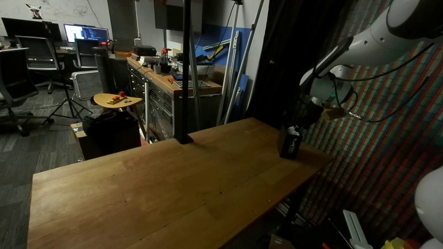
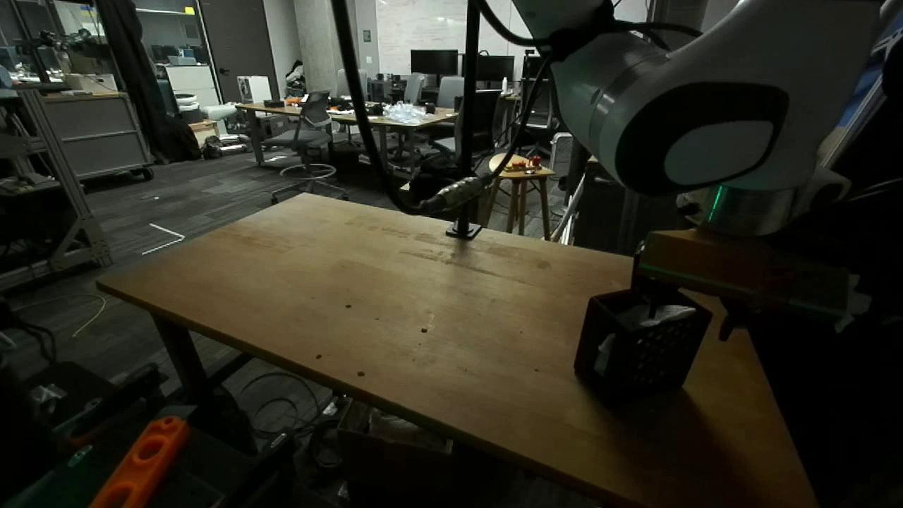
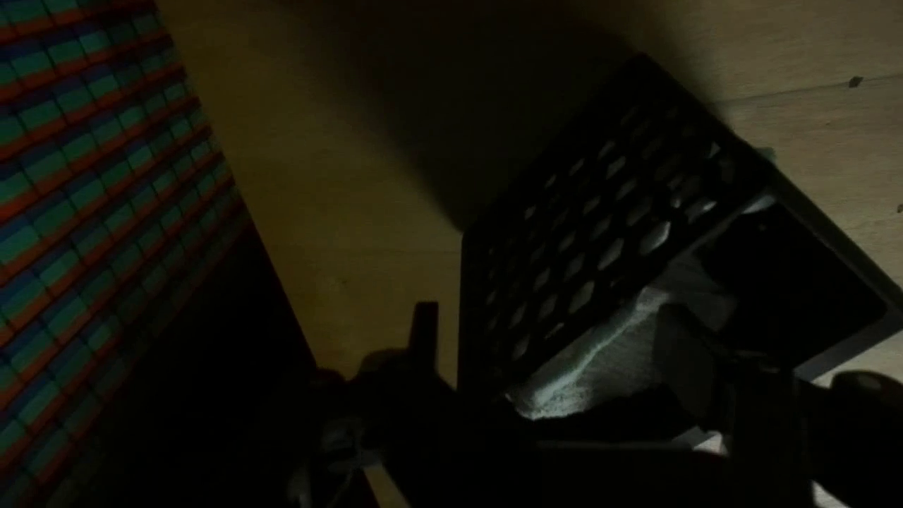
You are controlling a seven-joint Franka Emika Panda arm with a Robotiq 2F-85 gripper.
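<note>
A black basket (image 2: 647, 355) with perforated sides stands upright at the table's right end in the second exterior view. Pale cloth (image 3: 609, 355) lies inside it, against the perforated wall, and shows at the rim. My gripper is open at the basket's top. In the wrist view one finger (image 3: 423, 334) appears outside the near wall and the other finger (image 3: 681, 343) over the basket's opening. Whether either touches the basket is too dark to tell. No object is visibly held.
The wooden table (image 1: 166, 186) is otherwise bare across its middle and left. A black post (image 1: 185, 103) rises from its far edge. The patterned curtain (image 3: 93, 195) hangs close beside the basket's end, beyond the table edge.
</note>
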